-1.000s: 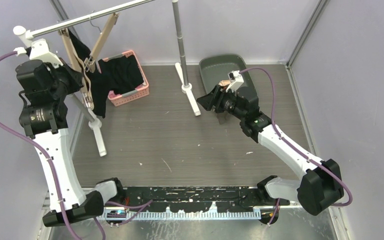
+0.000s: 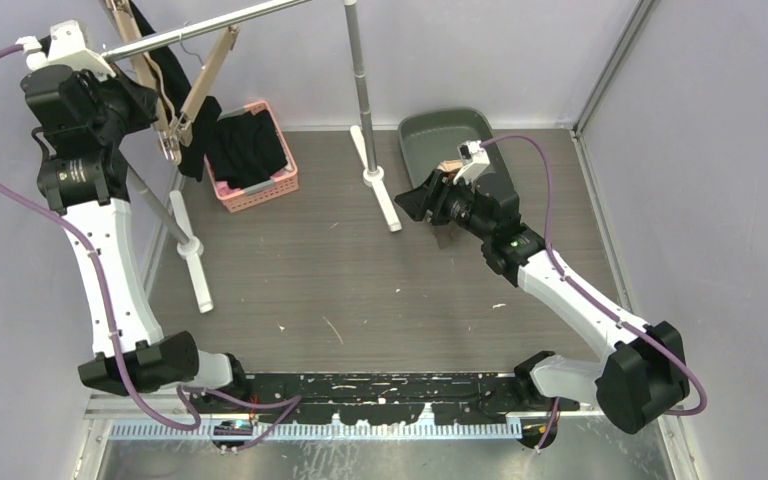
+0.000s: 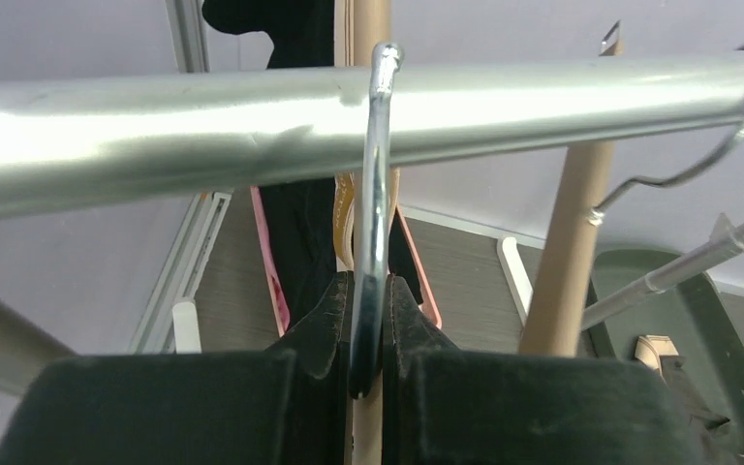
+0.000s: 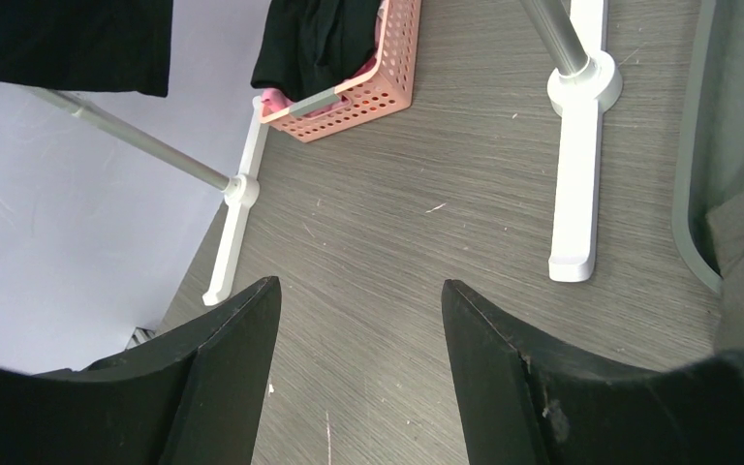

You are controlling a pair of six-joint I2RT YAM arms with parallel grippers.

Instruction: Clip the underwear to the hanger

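My left gripper is shut on a wooden hanger's metal hook [image 3: 376, 194], which stands in front of the metal rail [image 3: 203, 126] at the top left. Black cloth [image 3: 291, 252] hangs behind it with the wooden hanger, partly hidden by the rail; whether it is clipped I cannot tell. A second hanger [image 3: 567, 262] is to the right on the rail. My right gripper stands open over the floor beside the grey-green tray [image 4: 697, 174], with nothing between its fingers.
A pink basket [image 2: 260, 195] of dark cloth sits at the back left. The rail's white feet [image 2: 380, 200] stand on the floor. The middle of the floor [image 2: 330, 280] is clear.
My left gripper has risen toward the rail with the hanger, and the black cloth has moved up and back with it. The right arm has not moved.
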